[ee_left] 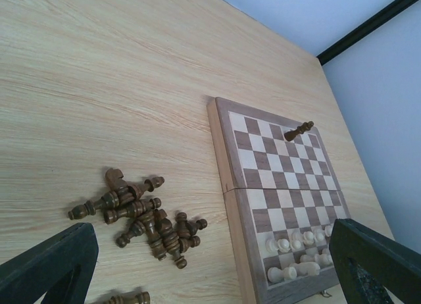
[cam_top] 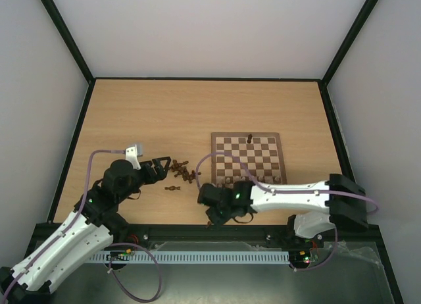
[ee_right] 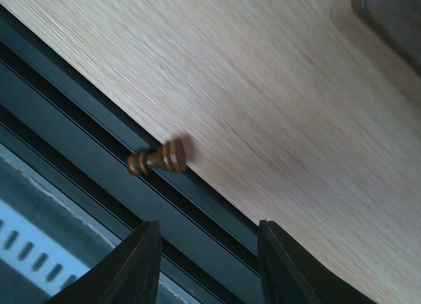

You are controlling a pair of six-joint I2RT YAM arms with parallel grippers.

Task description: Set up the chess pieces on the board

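A dark brown piece [ee_right: 158, 159] lies at the table's front edge, partly over the black rail, in the right wrist view. My right gripper is close to it, fingers parted and empty. Several brown pieces [ee_left: 145, 218] lie heaped left of the chessboard [ee_left: 220, 162], with another brown piece [ee_left: 128, 298] apart from the heap. On the board's far rows is one brown piece [ee_left: 299, 131]. White pieces [ee_left: 289, 273] fill the near rows, partly cut off by a finger. My left gripper [cam_top: 164, 164] hangs open by the heap, holding nothing.
Along the table's front runs a black rail [ee_right: 217, 222], with a perforated metal strip [cam_top: 197, 257] beyond it. The right arm covers the board's near edge in the top view. The back of the table is clear.
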